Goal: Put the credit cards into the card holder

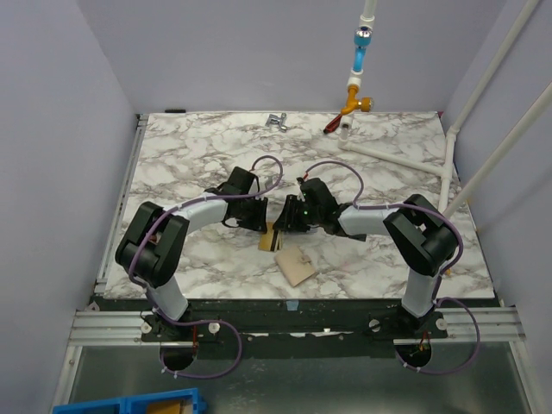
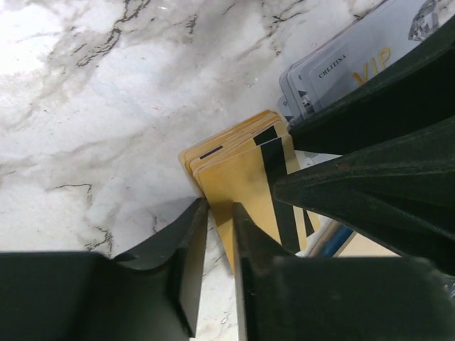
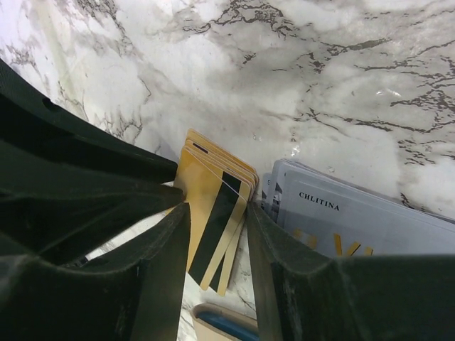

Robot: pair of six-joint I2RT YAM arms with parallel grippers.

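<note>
A stack of gold cards [image 1: 268,240] with black stripes lies slightly fanned on the marble table. In the left wrist view, my left gripper is at the near left edge of the gold cards [image 2: 238,181], its fingers a narrow gap apart. Over the same stack [image 3: 207,186], my right gripper stands part open, one finger at each side in its view. Silver VIP cards [image 3: 348,206] rest beside the gold ones, mostly under my right gripper. The beige card holder [image 1: 295,266] lies flat just nearer the front.
A faucet and pipe assembly [image 1: 351,103] stands at the back right, with small metal parts [image 1: 277,122] to its left. Both arms' tips are close together. Bare marble [image 1: 203,267] lies at the front left.
</note>
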